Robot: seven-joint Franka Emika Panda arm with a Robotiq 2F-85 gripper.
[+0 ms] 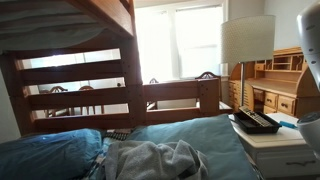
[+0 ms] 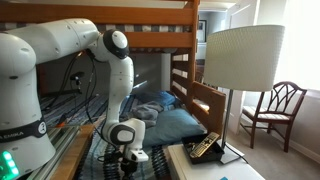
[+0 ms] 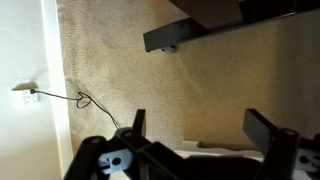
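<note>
My gripper stands open in the wrist view, with bare tan carpet (image 3: 180, 80) showing between its fingers and nothing held. Exterior view 2 has the white arm (image 2: 122, 132) bent low, its dark gripper end hard to make out against the dark surroundings. A grey blanket (image 1: 155, 160) lies crumpled on the blue bedding (image 1: 215, 138). On the white nightstand (image 1: 270, 141), a black tray (image 1: 255, 122) holds small items, including what looks like a remote (image 2: 205, 144).
A tall lamp (image 2: 240, 58) stands by the tray. Wooden bunk-bed rails (image 1: 75, 75) border the bed. In the wrist view, dark furniture (image 3: 205, 34) spans the top, and a thin black cable (image 3: 88, 101) runs from a wall outlet (image 3: 27, 96). A chair (image 2: 273, 112) stands farther back.
</note>
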